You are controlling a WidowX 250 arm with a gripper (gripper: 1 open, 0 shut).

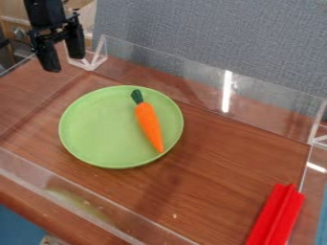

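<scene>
My black gripper (64, 55) hangs open at the upper left, above the wooden surface and behind-left of a green plate (96, 129), with nothing between its fingers. An orange carrot (148, 124) with a dark green top lies on the right half of the plate.
Two red bar-like objects (276, 214) lie at the bottom right. Clear low walls edge the wooden surface (217, 177), with a grey textured panel (217, 38) behind. The middle right of the surface is free.
</scene>
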